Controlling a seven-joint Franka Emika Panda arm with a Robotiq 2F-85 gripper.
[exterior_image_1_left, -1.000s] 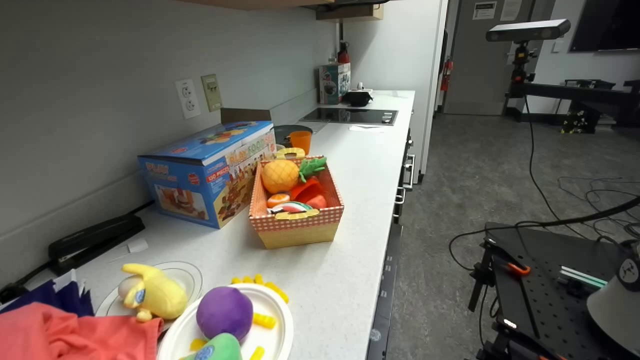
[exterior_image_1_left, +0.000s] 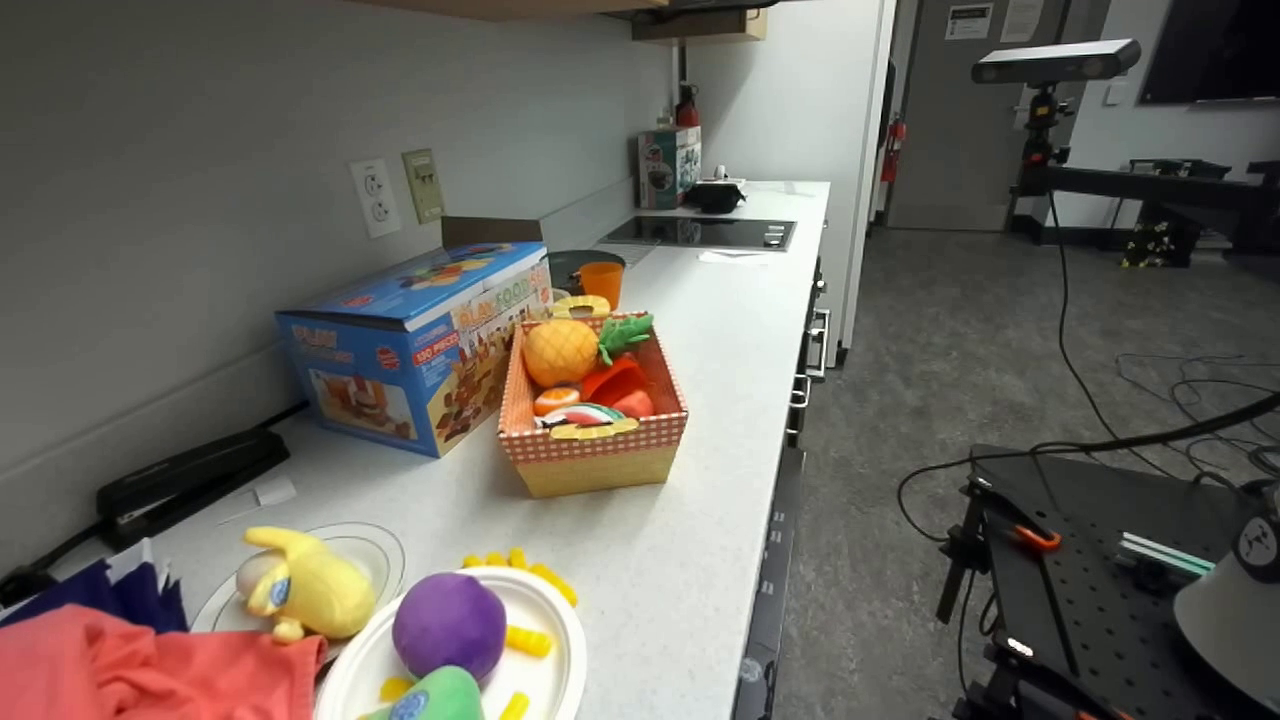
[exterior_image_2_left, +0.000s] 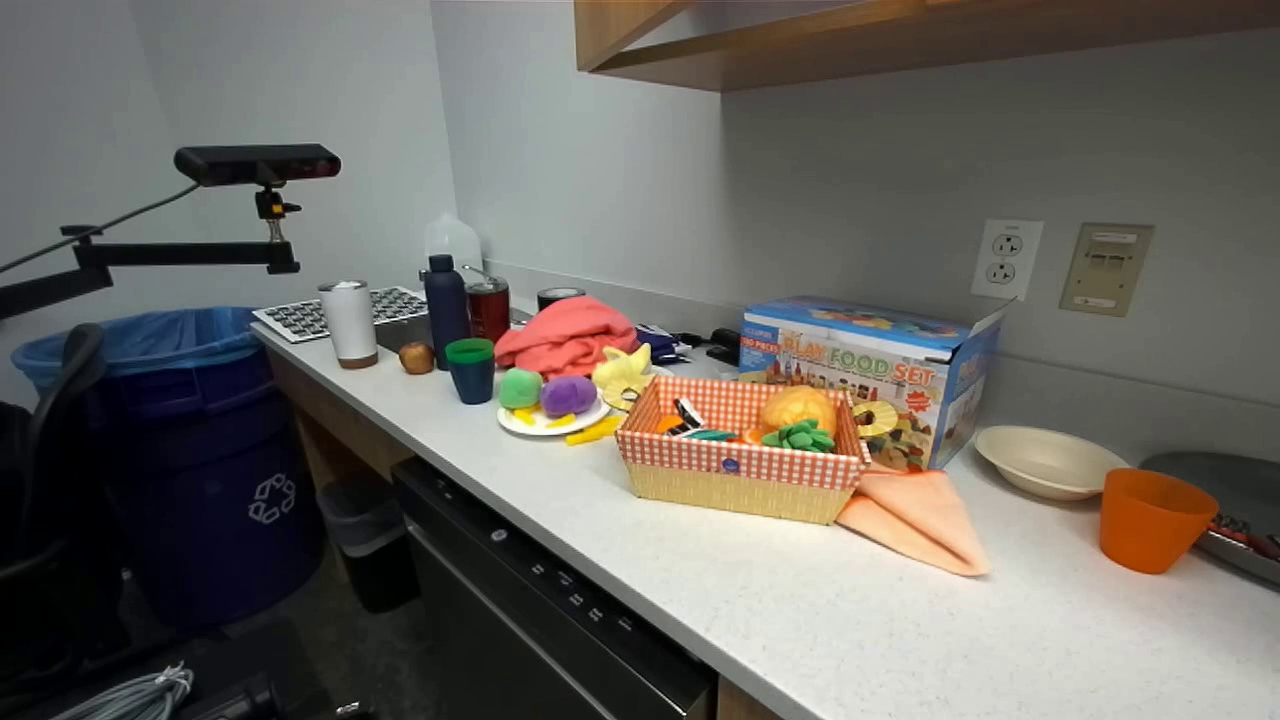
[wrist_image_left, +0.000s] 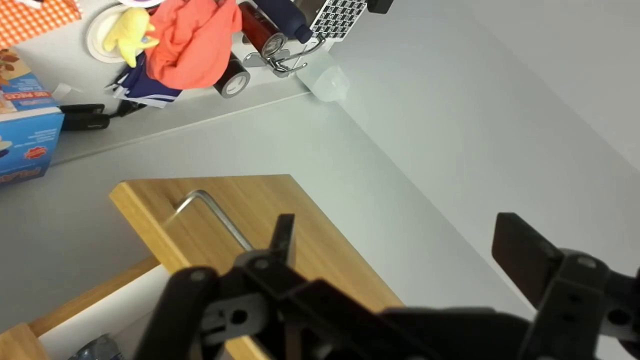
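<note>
Low down in the wrist view, my gripper stands open, its two fingers wide apart with nothing between them. Behind the left finger (wrist_image_left: 283, 237) is a wooden cabinet door (wrist_image_left: 252, 204) with a curved metal handle (wrist_image_left: 219, 211); that finger overlaps the handle's lower end, and whether they touch I cannot tell. The door stands ajar, and a white interior (wrist_image_left: 108, 306) with a dark, shiny item shows at lower left. Exterior view 2 shows the wooden cabinet (exterior_image_2_left: 912, 48) above the counter. Neither exterior view includes the gripper; only the arm's base (exterior_image_1_left: 1236, 612) appears at right.
On the counter (exterior_image_1_left: 708, 480) below are a checkered basket (exterior_image_1_left: 600, 468) of toy food, a blue box (exterior_image_1_left: 360, 360), a plate (exterior_image_1_left: 573, 660) with plush toys, and a coral cloth (exterior_image_2_left: 576, 336). An orange cup (exterior_image_2_left: 1152, 522) and a pale bowl (exterior_image_2_left: 1046, 462) lie farther along.
</note>
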